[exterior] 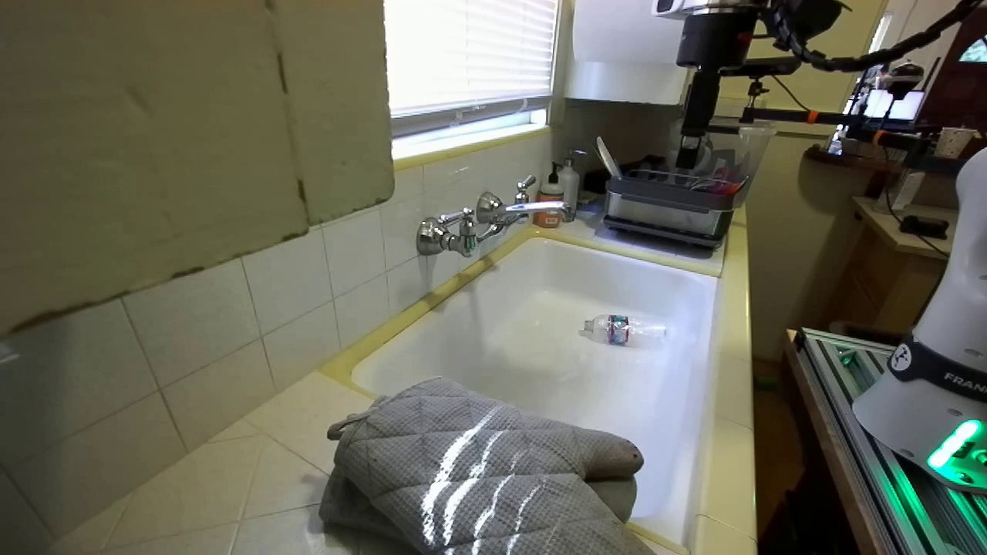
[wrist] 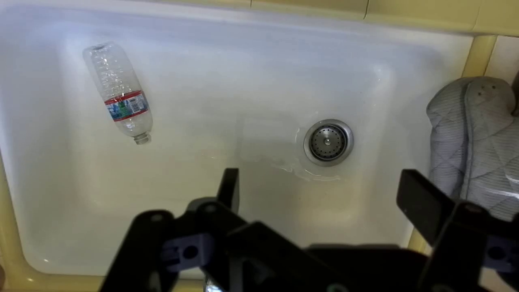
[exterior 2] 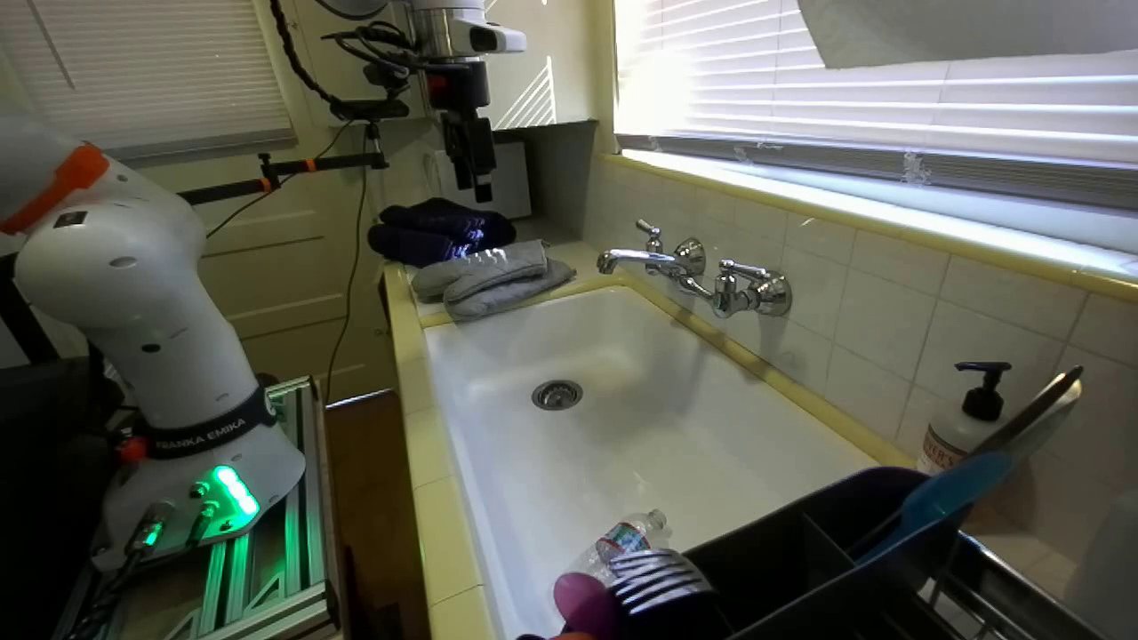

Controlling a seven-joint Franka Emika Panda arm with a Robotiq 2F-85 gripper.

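A clear plastic bottle (wrist: 116,80) with a red and blue label lies on its side in the white sink (wrist: 194,185), toward one end. Exterior view 1 has the same bottle (exterior: 624,330) on the sink floor near the drying rack end. In exterior view 2 the bottle (exterior 2: 629,533) is partly covered by a fork. High above the sink hangs my gripper, its fingers wide apart and nothing between them. The gripper (exterior 2: 480,192) points downward, well clear of the bottle.
Grey oven mitts (exterior: 481,462) lie on the counter at one sink end. A dish rack (exterior: 666,208) with utensils stands at the other. A chrome faucet (exterior 2: 640,260) juts out from the tiled wall. The drain (wrist: 328,142) and most of the sink floor are clear.
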